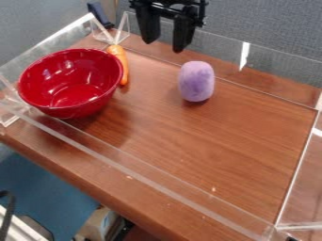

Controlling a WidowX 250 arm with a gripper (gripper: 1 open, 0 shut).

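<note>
My black gripper [167,25] hangs at the top centre, its two fingers apart with nothing visible between them. Below and to its right a purple oval object [197,81] rests on the wooden surface. A red bowl [72,87] sits on the left, and an orange carrot [120,62] with a pale top lies just behind it to the right, partly hidden by the bowl.
Clear plastic walls edge the wooden surface [201,169] on several sides. Its middle and front right are bare. Beyond the front left edge are a blue floor, a cardboard piece and dark cables.
</note>
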